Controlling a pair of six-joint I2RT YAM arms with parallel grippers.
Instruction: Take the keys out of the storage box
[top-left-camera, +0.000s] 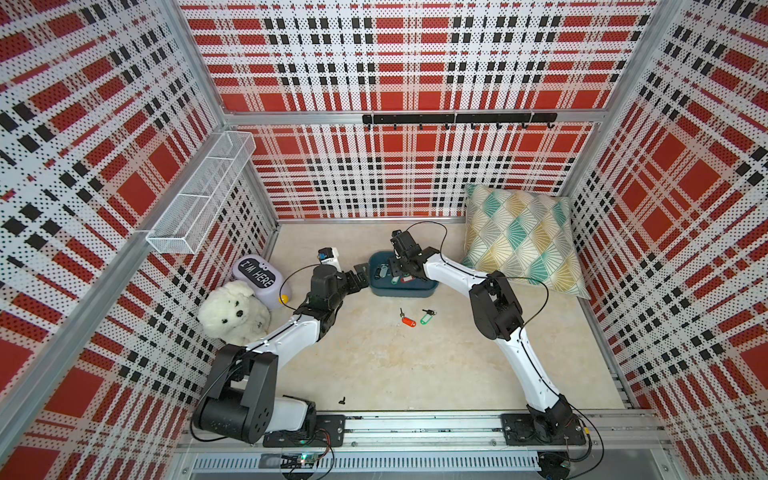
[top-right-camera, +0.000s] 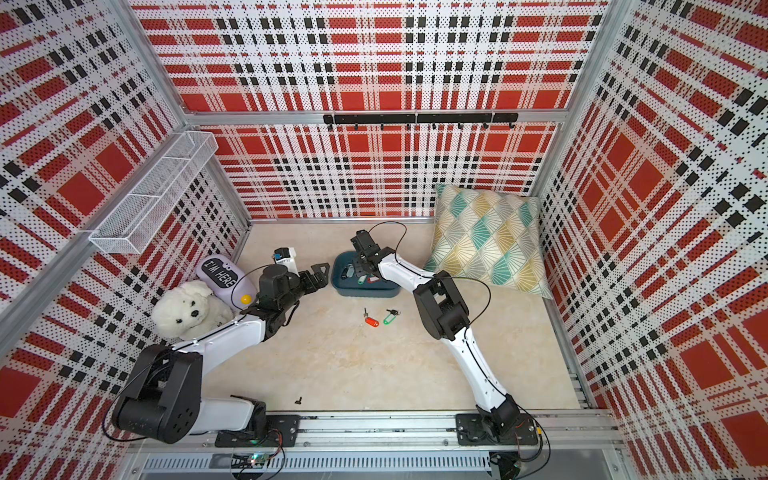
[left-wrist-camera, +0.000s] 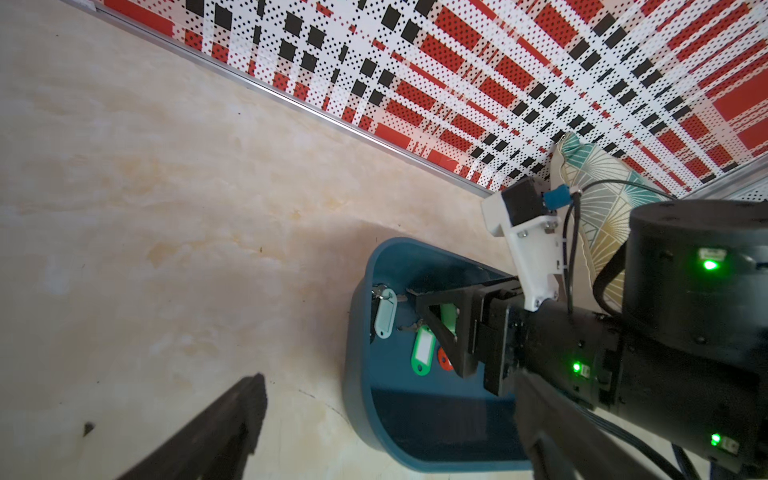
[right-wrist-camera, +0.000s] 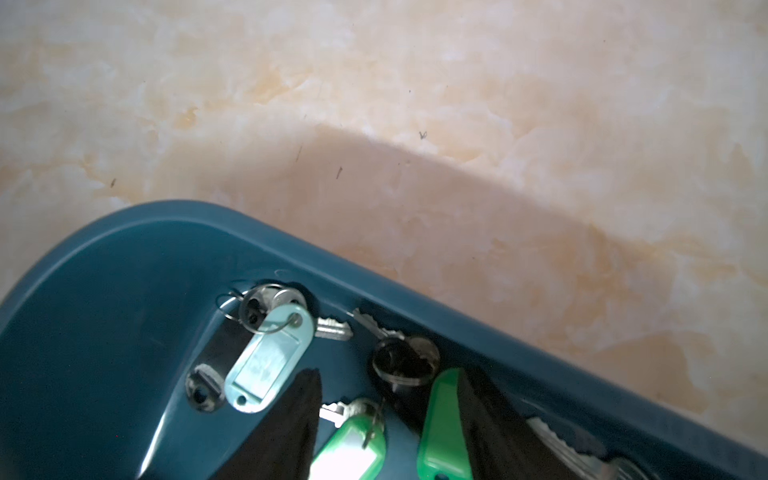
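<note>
The blue storage box (top-left-camera: 404, 291) stands at the back middle of the table. Several tagged keys lie in it; the right wrist view shows a pale-blue tag (right-wrist-camera: 269, 360) with a black fob (right-wrist-camera: 209, 372), and two green tags (right-wrist-camera: 352, 448) (right-wrist-camera: 445, 424). A red tag (left-wrist-camera: 445, 360) shows partly in the left wrist view. Inside the box, my right gripper is part open, its fingers astride the green tags; contact is unclear. At the box's left side, my left gripper is open and empty. A red-tagged key (top-left-camera: 409, 321) and a green-tagged key (top-left-camera: 426, 318) lie in front of the box.
A patterned cushion (top-left-camera: 524, 240) leans at the back right. A white plush dog (top-left-camera: 233, 313) and a lilac "I'M HERE" object (top-left-camera: 260, 276) sit at the left. The front middle of the table is clear; a small dark piece (top-left-camera: 342, 401) lies near the front edge.
</note>
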